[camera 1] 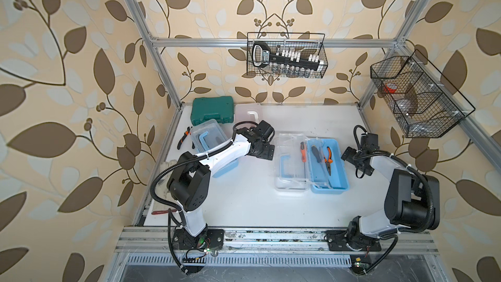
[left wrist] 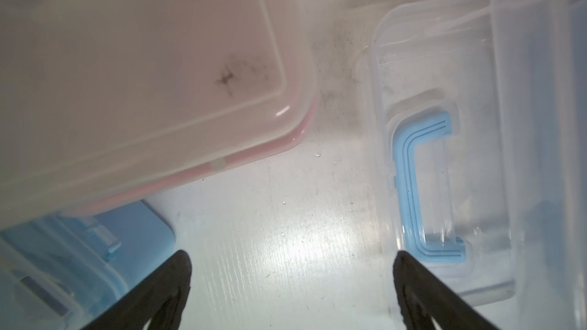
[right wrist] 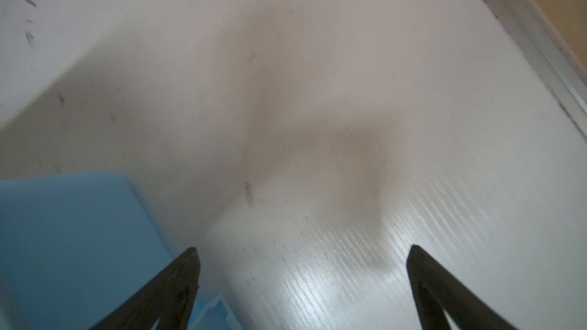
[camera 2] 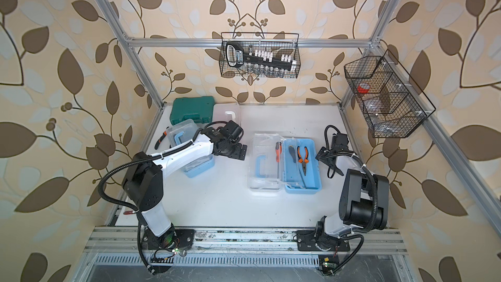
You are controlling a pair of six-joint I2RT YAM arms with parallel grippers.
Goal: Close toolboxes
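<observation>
A blue toolbox holding screwdriver and pliers lies open at centre right, its clear lid flipped left, with a blue handle. A second toolbox at left with clear top is partly hidden by my left arm. A green case and a pinkish box are at the back left. My left gripper hangs open over bare table between these boxes, nothing between its fingers. My right gripper is open just right of the blue toolbox, above bare table.
Wire baskets hang on the back and right walls. The table is clear at the back right and front middle. Loose tools lie along the left edge.
</observation>
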